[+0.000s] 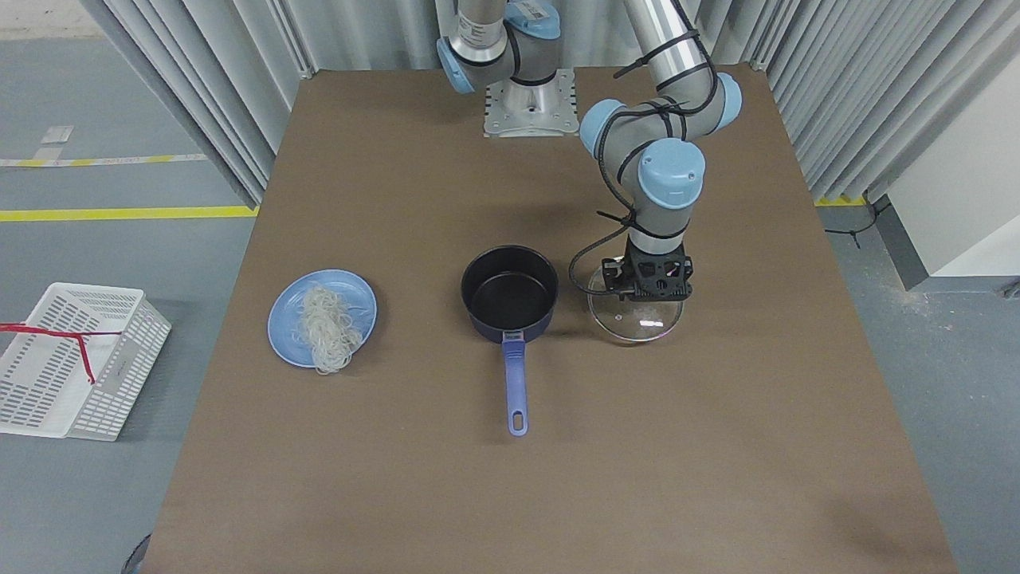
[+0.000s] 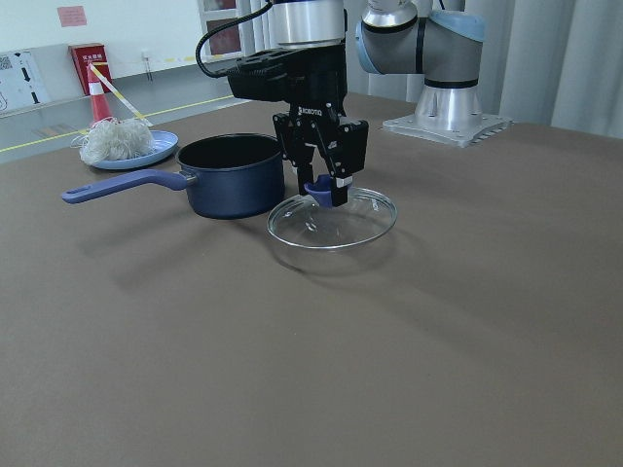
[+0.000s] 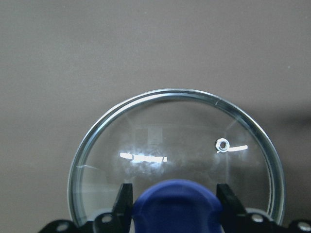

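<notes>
My gripper [image 2: 320,191] is shut on the blue knob [image 3: 177,211] of the glass lid [image 1: 633,320], which is low over the table just right of the pot in the front view. The dark blue pot [image 1: 508,292] stands uncovered, its blue handle [image 1: 516,383] pointing toward the front view's bottom. In the wrist view the lid's rim and small steam vent [image 3: 222,145] show beneath the fingers; whether it touches the table is unclear.
A blue plate [image 1: 287,320] with white noodles [image 1: 330,330] lies left of the pot. My own arm's base is at the back. The table [image 1: 535,488] is clear at the front and right. A white basket [image 1: 115,383] sits off the table at left.
</notes>
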